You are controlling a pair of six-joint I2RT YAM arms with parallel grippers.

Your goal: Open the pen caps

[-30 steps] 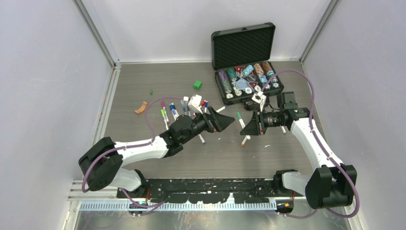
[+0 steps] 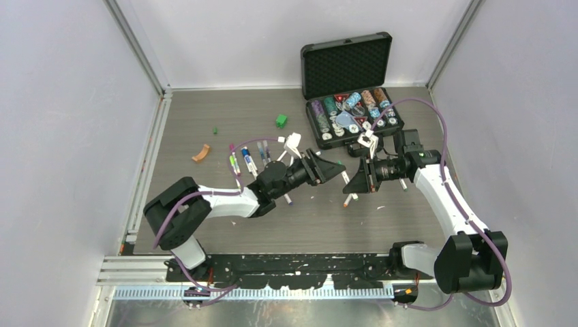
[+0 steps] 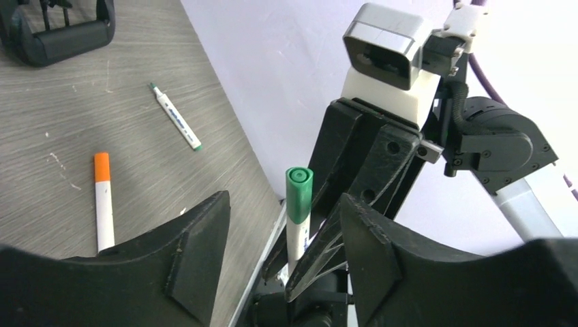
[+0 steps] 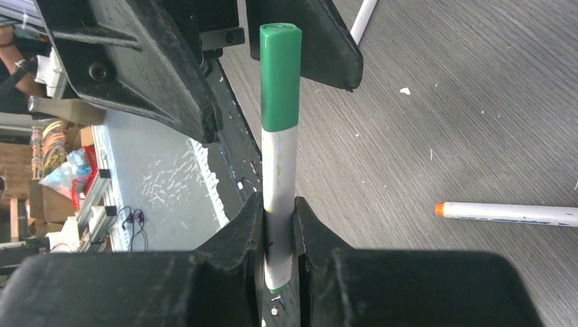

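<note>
A white pen (image 4: 278,170) with a green cap (image 4: 280,78) stands upright between the fingers of my right gripper, which is shut on its lower barrel. My left gripper is open and faces the pen's capped end. In the left wrist view, its fingers (image 4: 184,102) appear on both sides of the green cap, with a gap on each side. The cap is on the pen. From above, the two grippers (image 2: 332,170) nearly meet over the middle of the table.
An orange-capped pen (image 4: 508,213) lies on the table below the grippers, and another green-ended pen (image 3: 176,117) lies farther right. Several pens and markers (image 2: 249,161) are spread left of centre. An open case of poker chips (image 2: 351,116) stands at the back. The front table area is clear.
My left gripper has moved right toward the green cap, hiding part of it from above. The right arm and its pen have hardly moved.
</note>
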